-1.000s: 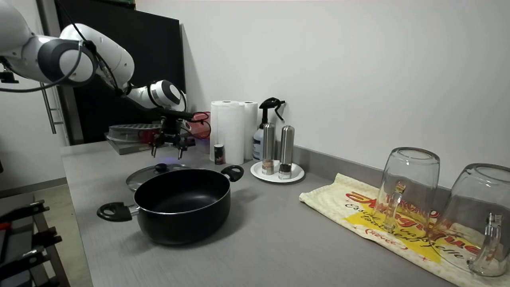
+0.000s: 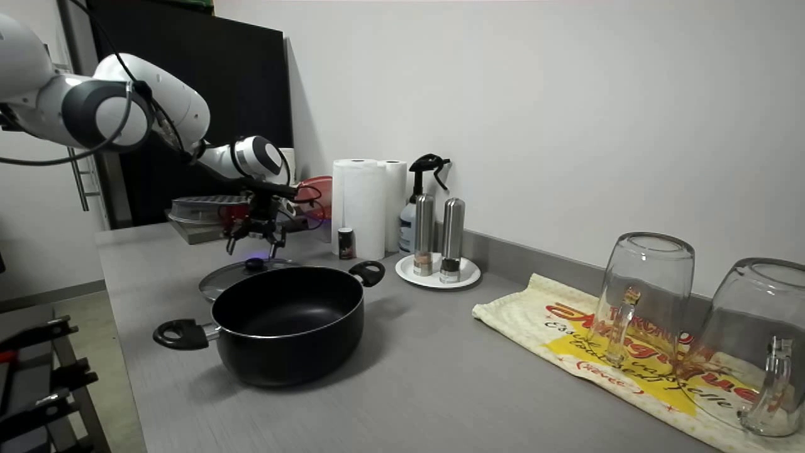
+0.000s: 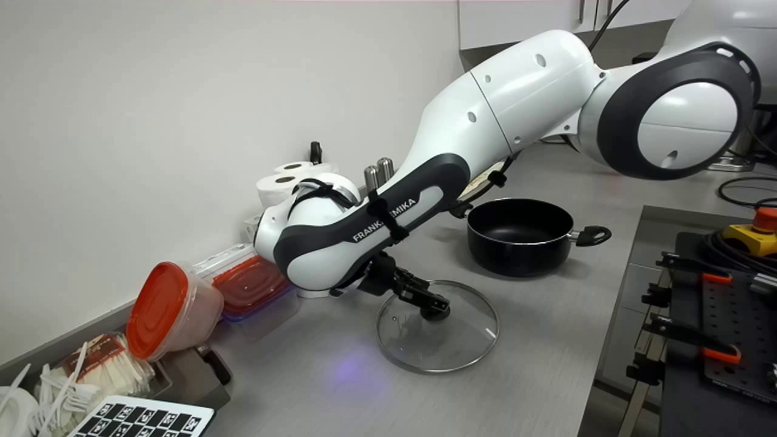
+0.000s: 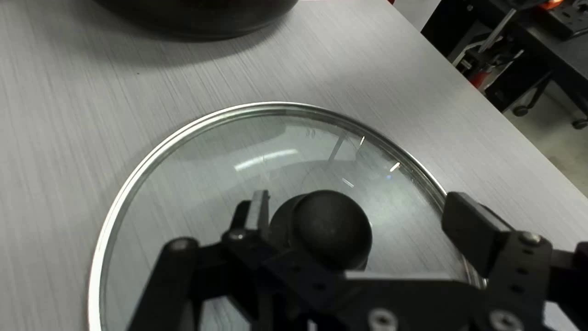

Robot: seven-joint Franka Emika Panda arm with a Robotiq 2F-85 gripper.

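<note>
A glass lid point(image 3: 444, 338) with a metal rim and a round black knob point(image 4: 332, 229) lies flat on the counter. Just above it, my gripper is open, and the knob shows between its spread fingers, nearer the left one. Whether a finger touches the knob cannot be made out. In the first exterior view the gripper point(image 2: 255, 250) hangs over the lid's far side, behind the black pot point(image 2: 290, 355). That pot is uncovered and empty, with two side handles.
Paper rolls point(image 2: 360, 207), a small dark shaker point(image 2: 345, 243) and a white plate point(image 2: 461, 279) with two mills stand along the wall. Red-lidded containers point(image 3: 156, 309) sit past the lid. Glass mugs point(image 2: 641, 302) rest upside down on a printed cloth point(image 2: 551, 332).
My gripper has come down towards the lid and shifted slightly left in the first exterior view, tilting a little. Lid and pot have stayed in place.
</note>
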